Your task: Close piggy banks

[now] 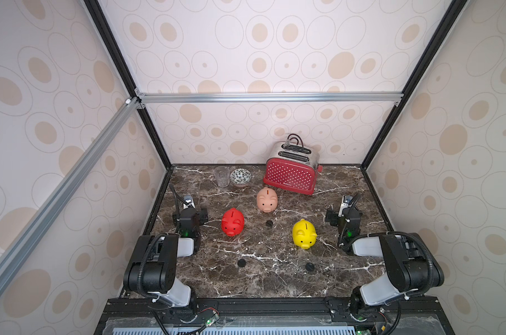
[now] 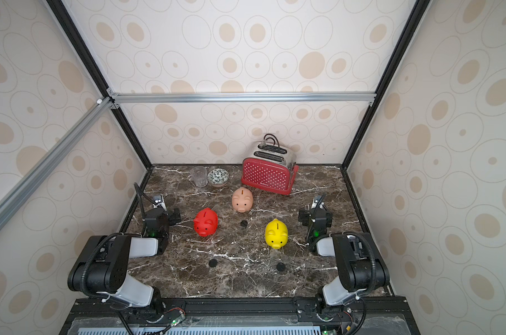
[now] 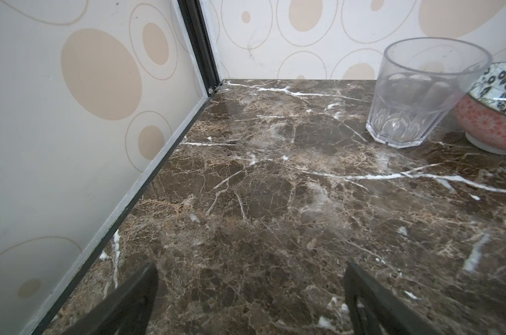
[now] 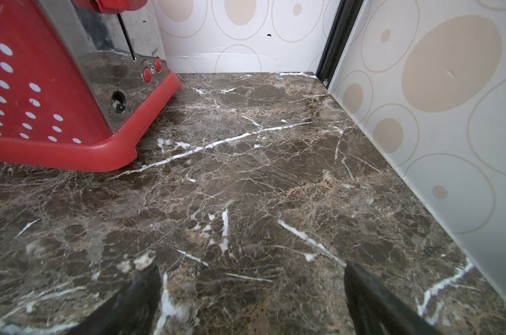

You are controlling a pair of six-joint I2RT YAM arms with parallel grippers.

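Three piggy banks stand upright on the dark marble table, slots on top and snouts toward the front: a red one point(image 1: 232, 222) left of centre, a pinkish-beige one point(image 1: 267, 200) farther back, and a yellow one point(image 1: 304, 234) right of centre. Three small round black discs, looking like stoppers, lie loose: one point(image 1: 269, 223) below the beige pig, one point(image 1: 241, 263) below the red, one point(image 1: 310, 267) below the yellow. The pigs' undersides are hidden. My left gripper is open and empty at the left side. At the right side, my right gripper is likewise open and empty.
A red and steel toaster point(image 1: 290, 173) stands at the back, right of centre. A clear cup point(image 3: 420, 97) and a patterned bowl point(image 3: 495, 111) sit at the back left. Walls close in the left, right and back. The front middle of the table is mostly free.
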